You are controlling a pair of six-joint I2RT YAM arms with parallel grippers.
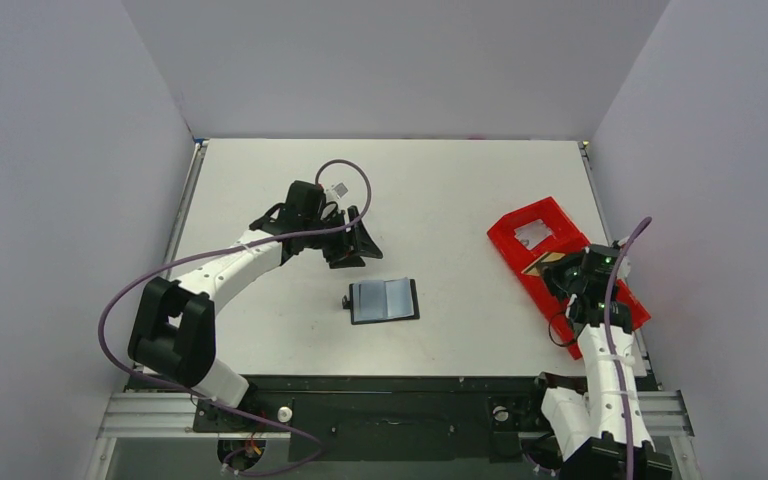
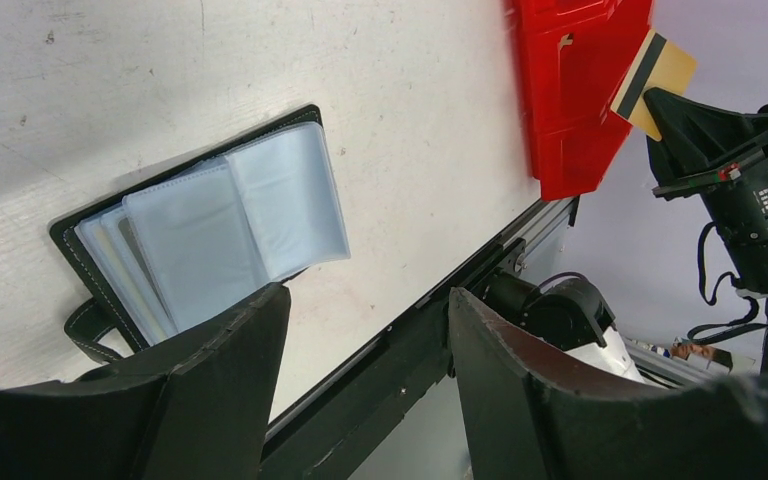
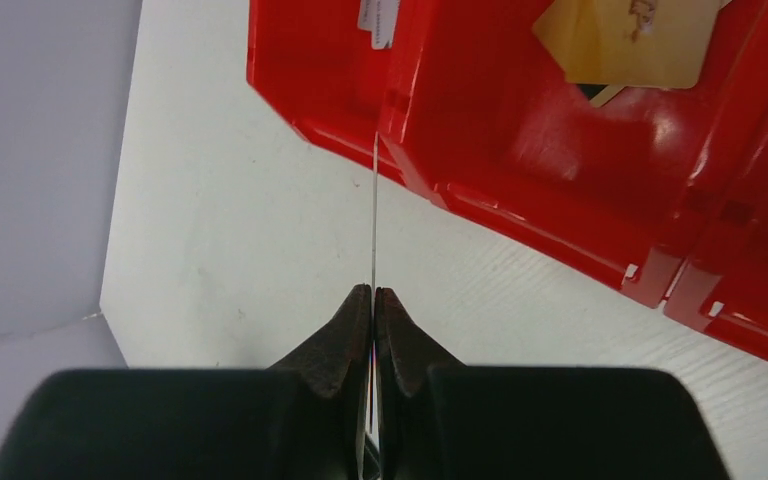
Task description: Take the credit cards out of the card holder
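The card holder [image 1: 384, 301] lies spread on the table with its black cover beneath and pale clear sleeves up. In the left wrist view the edges of further inserts show within the sleeves [image 2: 195, 240]. My left gripper is open and empty, above and behind the holder. Over the red tray's middle compartment, my right gripper is shut on a yellow card [image 2: 655, 85] with a black stripe. Seen edge-on in the right wrist view, that card is a thin upright line. Where its lower end lies against the tray cannot be told.
The red tray [image 1: 511, 258] stands at the table's right side, in several compartments. One holds gold cards [image 3: 650, 40]; a pale card [image 3: 383, 22] lies in the far one. Between holder and tray the white table [image 1: 455, 220] is bare.
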